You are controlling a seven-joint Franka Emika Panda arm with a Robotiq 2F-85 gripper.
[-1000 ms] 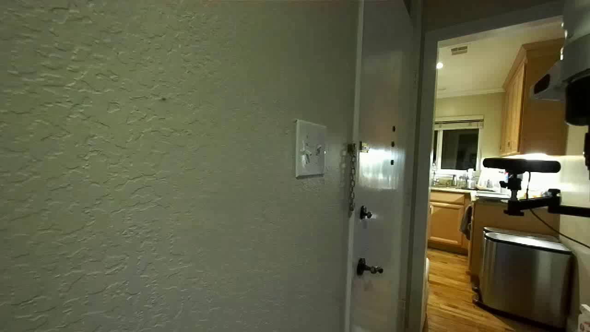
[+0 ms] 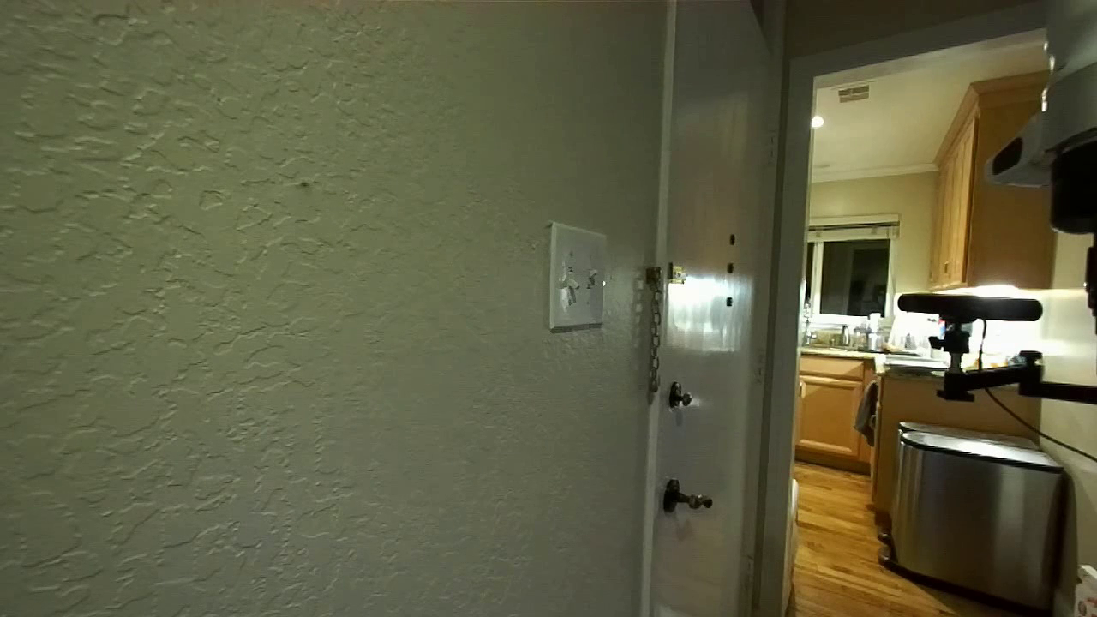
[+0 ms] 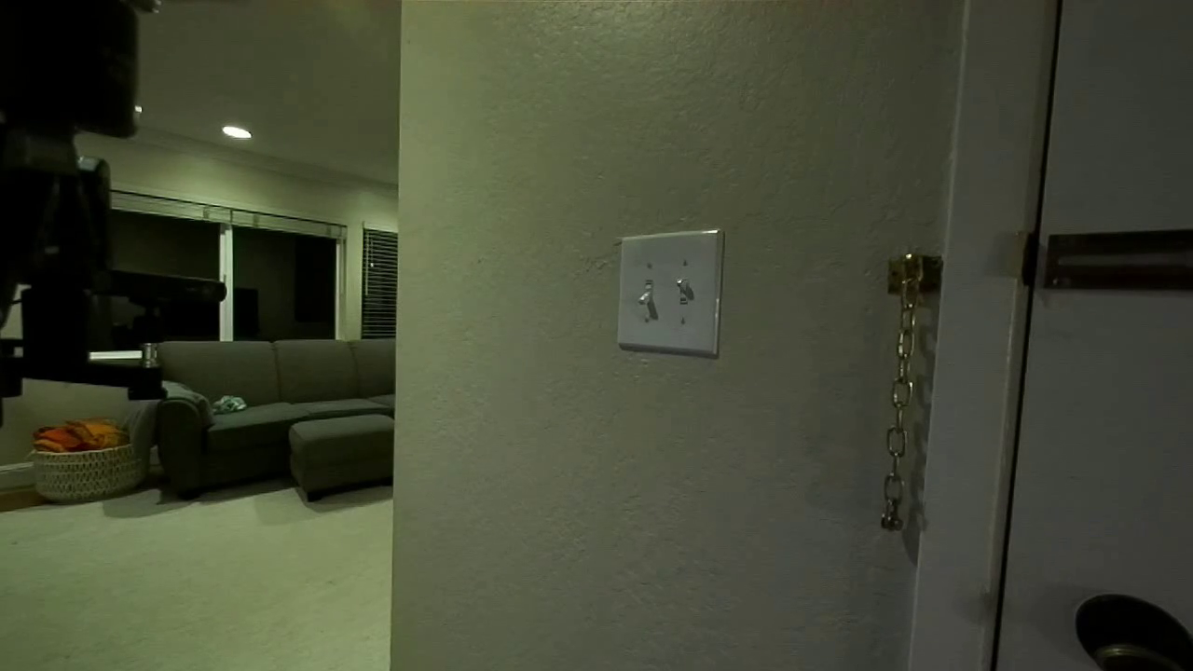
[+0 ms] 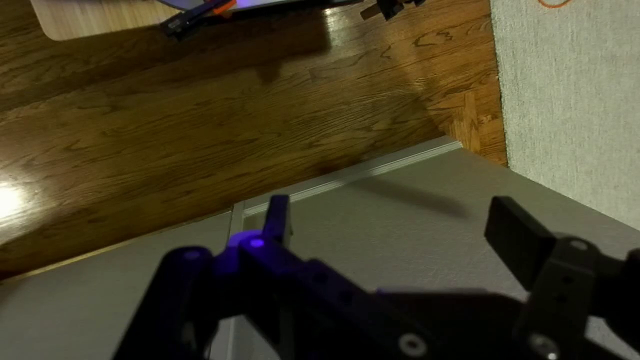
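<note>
A white plate with two toggle light switches [image 3: 671,293] is fixed to the textured wall. The left toggle [image 3: 648,298] points down and the right toggle [image 3: 684,291] points up. The same switch plate [image 2: 578,277] shows at a slant in the first exterior view. In the wrist view my gripper is open, its two fingers wide apart with nothing between them. Below it are the wall's face and the wood floor; the switch plate is not visible there. At the right edge of the first exterior view, part of the arm [image 2: 1075,134] stands clear of the wall.
A door chain [image 3: 898,414] hangs right of the switches, beside the door [image 2: 710,432] with its protruding handle [image 2: 686,499]. A camera on a mount [image 2: 969,308] stands at the right. The wall in front of the switches is unobstructed.
</note>
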